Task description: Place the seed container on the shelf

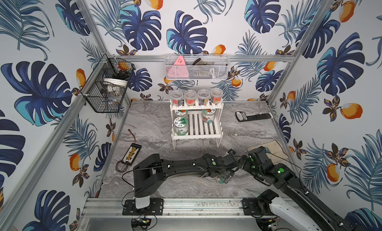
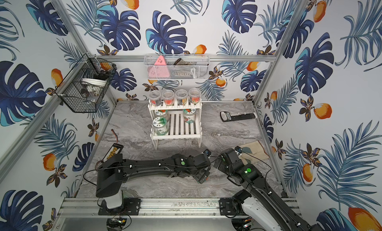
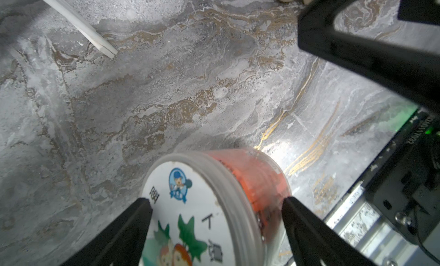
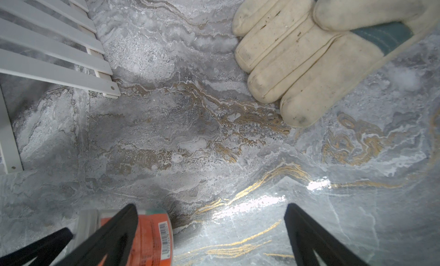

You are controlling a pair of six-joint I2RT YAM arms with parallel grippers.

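Note:
The seed container [image 3: 188,220], a clear tub with orange-red contents and a white printed lid, appears low in the left wrist view, tilted with its lid turned left. My left gripper is open, one finger to either side of it; I cannot tell whether they touch it. In the right wrist view, the container's orange side [image 4: 155,238] shows at lower left, partly behind a finger. My right gripper stands open over bare tabletop. The white two-tier shelf [image 1: 197,136] holds clear jars on its top tier and lidded containers [image 1: 181,126] on its lower tier.
A beige work glove [image 4: 293,59] lies at the right. Behind it are a dark remote-like item [image 1: 252,116] and, at far left, a battery pack [image 1: 131,153]. Wire baskets hang on the left [image 1: 105,85] and back [image 1: 197,69] walls. Tabletop in front of the shelf is free.

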